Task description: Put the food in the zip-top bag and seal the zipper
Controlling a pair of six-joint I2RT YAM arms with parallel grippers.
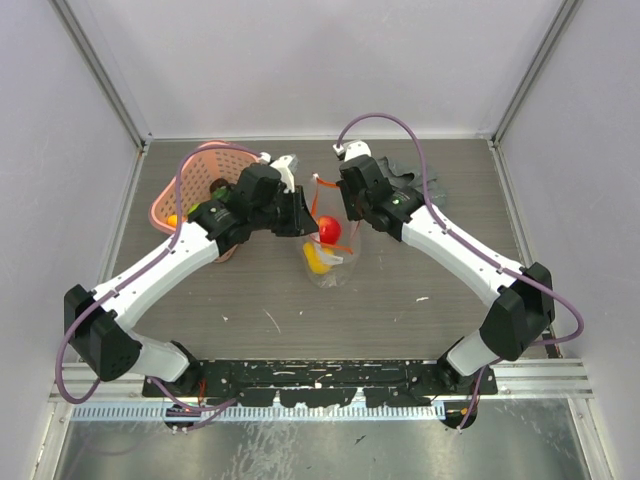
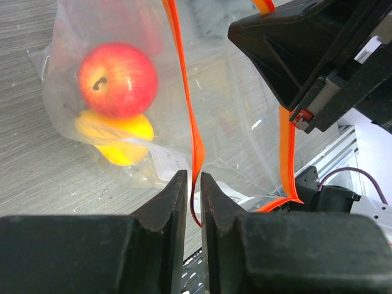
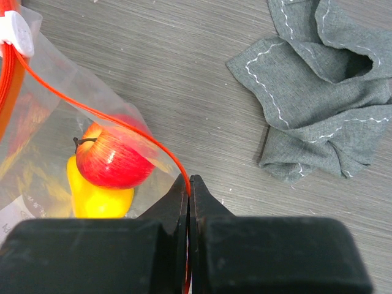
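Observation:
The clear zip top bag [image 1: 330,270] stands between both grippers with an apple [image 2: 116,79] and a yellow fruit [image 3: 98,196] inside. My left gripper has its fingertips at one orange zipper strip, very close together; whether they pinch it is unclear. My right gripper is shut on the orange edge of the bag's mouth. A white slider [image 3: 17,33] sits on the zipper in the right wrist view.
A pink basket [image 1: 165,205] of fruit and vegetables stands at the back left. Crumpled grey cloth [image 3: 306,104] lies at the back right. The front of the table is clear.

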